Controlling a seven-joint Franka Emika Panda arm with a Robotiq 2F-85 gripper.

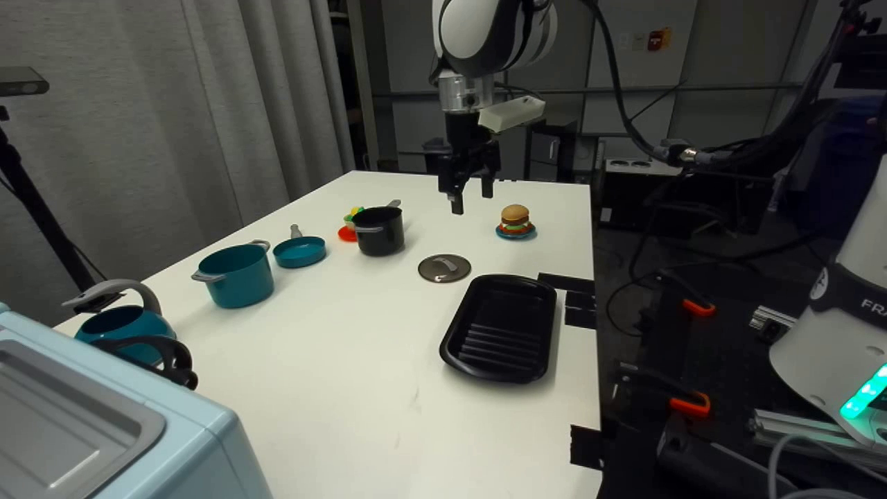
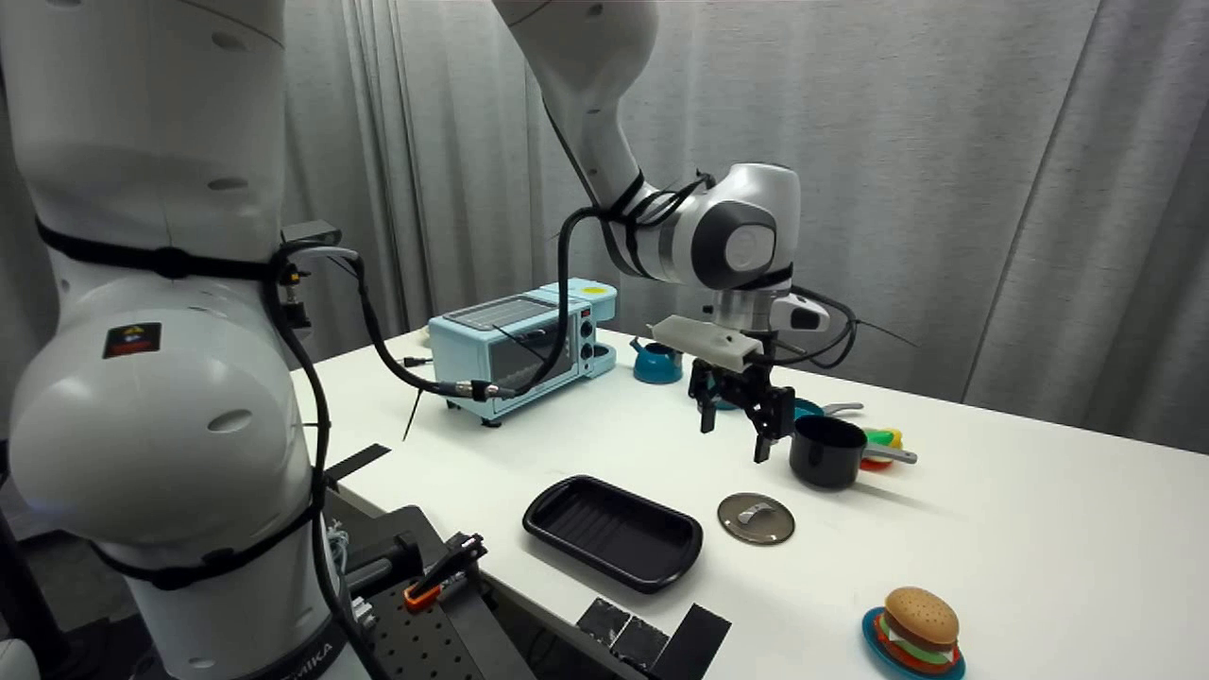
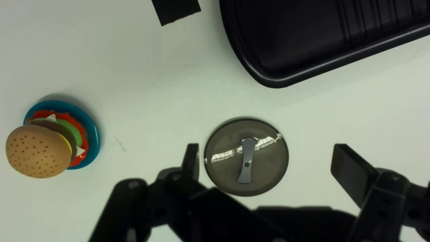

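My gripper is open and empty, its two fingers spread wide in the wrist view. Below it, framed between the fingers, lies a round smoky lid with a grey handle, flat on the white table. The exterior views show the gripper hanging well above the tabletop, apart from the lid. Behind the lid in exterior view 2 stands a black pot with a grey handle and no lid on it.
A black baking tray and a toy burger on a blue plate flank the lid. Teal pot, teal pan, kettle and light-blue toaster oven line the far side. The table's near middle is clear.
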